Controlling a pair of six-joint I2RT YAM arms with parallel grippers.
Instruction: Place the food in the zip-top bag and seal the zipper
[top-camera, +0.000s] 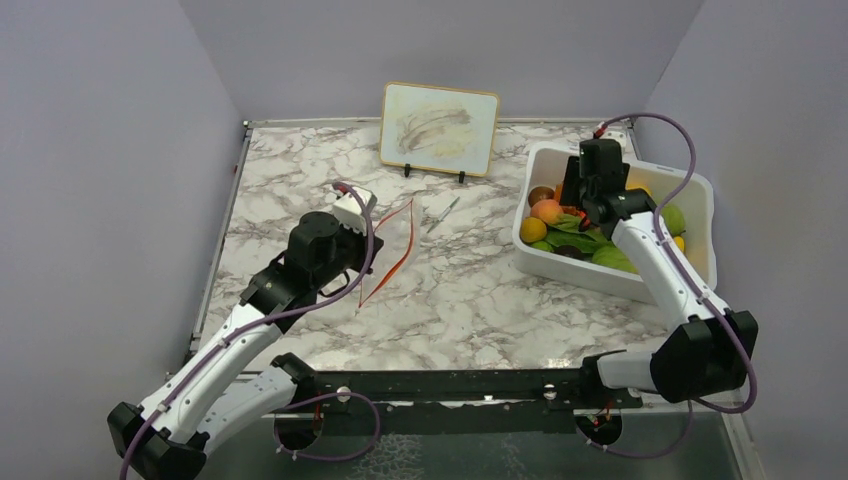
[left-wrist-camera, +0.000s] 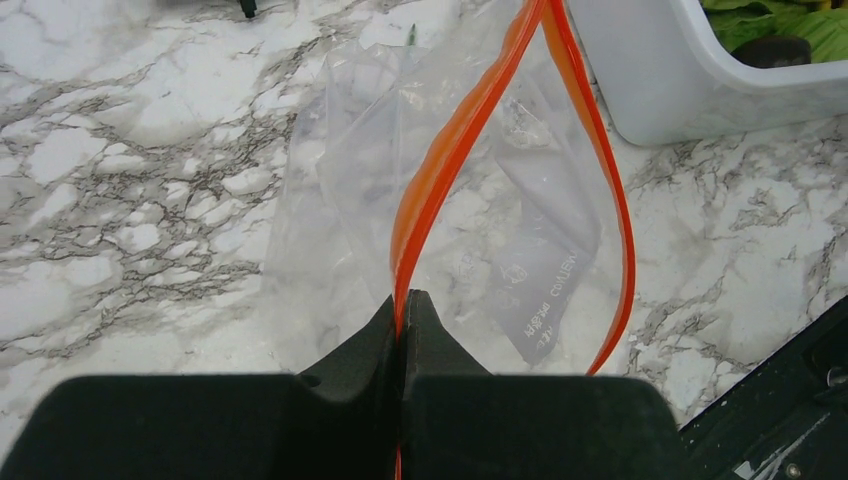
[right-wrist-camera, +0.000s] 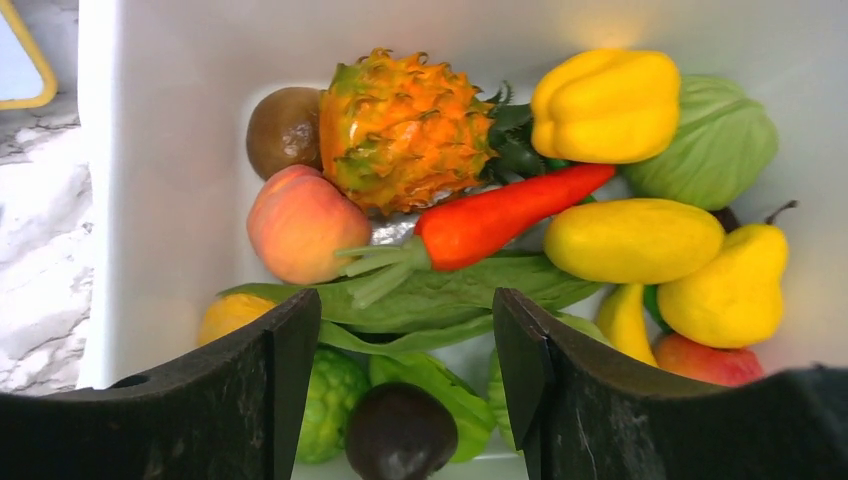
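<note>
The clear zip top bag (left-wrist-camera: 350, 190) has an orange zipper edge that gapes into a loop. In the left wrist view my left gripper is shut on one side of that edge; the far side hangs free. From above, the bag (top-camera: 400, 235) spreads to the right of the left gripper. My right gripper is over the white bin, its fingers apart with nothing held between them. Just beyond its fingertips lie a red carrot (right-wrist-camera: 490, 222), a peach (right-wrist-camera: 305, 225) and a green leafy vegetable (right-wrist-camera: 440, 300). A dark eggplant-like item (right-wrist-camera: 400, 432) shows between the fingers.
The white bin (top-camera: 585, 277) has raised walls around several foods, including a spiky orange fruit (right-wrist-camera: 405, 130) and a yellow pepper (right-wrist-camera: 607, 105). A whiteboard (top-camera: 440, 128) stands at the back. A pen (top-camera: 443, 214) lies mid-table, and the marble front area is clear.
</note>
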